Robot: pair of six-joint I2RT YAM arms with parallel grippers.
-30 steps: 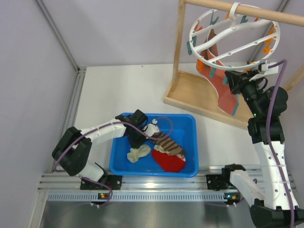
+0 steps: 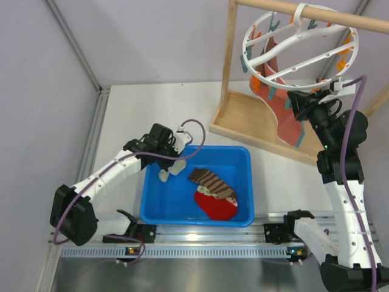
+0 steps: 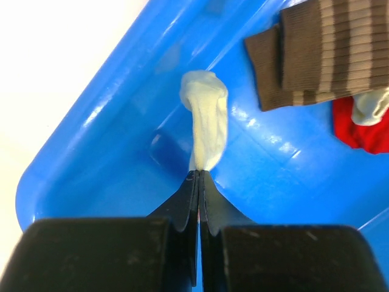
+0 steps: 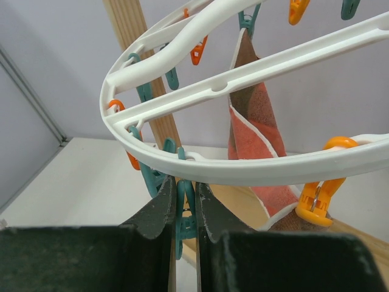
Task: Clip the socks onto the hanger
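A cream sock (image 3: 206, 115) in the blue bin (image 2: 149, 207) is lifted at one end to my left gripper, which is shut with its fingertips on it. Brown striped socks (image 2: 209, 182) and a red sock (image 2: 216, 207) lie in the bin. The round white hanger (image 2: 273, 82) carries teal and orange clips and a hanging salmon-and-brown sock (image 2: 282, 115). My right gripper is shut on a teal clip (image 4: 187, 226) at the hanger's ring.
A wooden frame (image 2: 231, 48) with a base holds the hanger at the back right. The white table (image 2: 146, 103) is clear behind and left of the bin.
My left gripper has moved left and up toward the bin's back-left, drawing the cream sock along with it. My right gripper has stayed in place at the hanger.
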